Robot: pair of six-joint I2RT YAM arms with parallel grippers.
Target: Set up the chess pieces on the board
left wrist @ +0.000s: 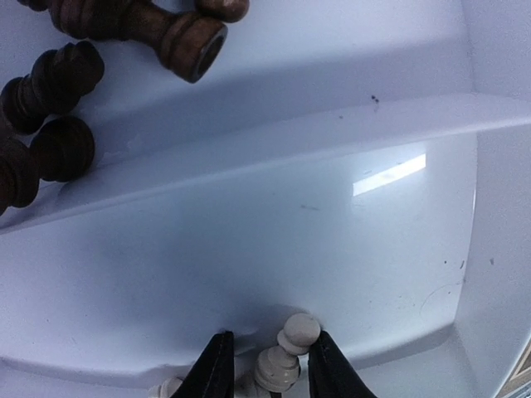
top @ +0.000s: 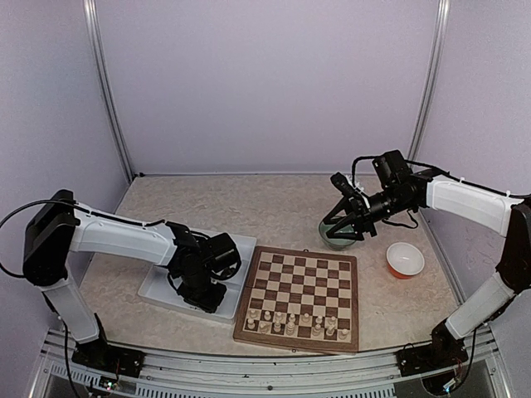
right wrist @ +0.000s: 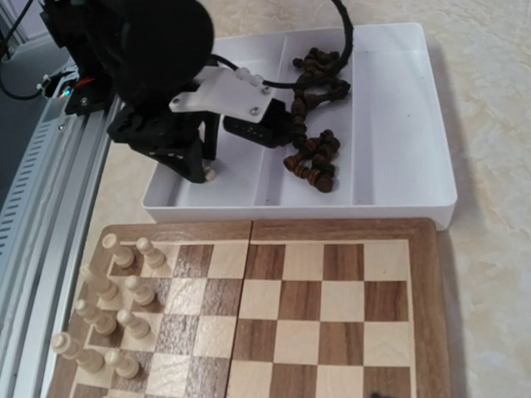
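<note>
In the left wrist view a pale chess piece (left wrist: pixel 278 368) lies in the white tray's front compartment, between the fingers of my left gripper. Those fingers stand part open, with a gap at least on the left side of the piece; whether the right one touches it I cannot tell. Dark brown pieces (right wrist: pixel 314 162) lie in the tray's middle compartment. On the chessboard (top: pixel 303 286), several pale pieces (top: pixel 290 323) stand in two rows along the near edge. My right gripper (top: pixel 342 229) hangs open and empty above the table behind the board.
The white tray (right wrist: pixel 402 124) sits left of the board, with dividing walls between its compartments. A greenish bowl (top: pixel 325 228) is beneath the right gripper, and a white bowl (top: pixel 405 259) stands right of the board. The far table is otherwise clear.
</note>
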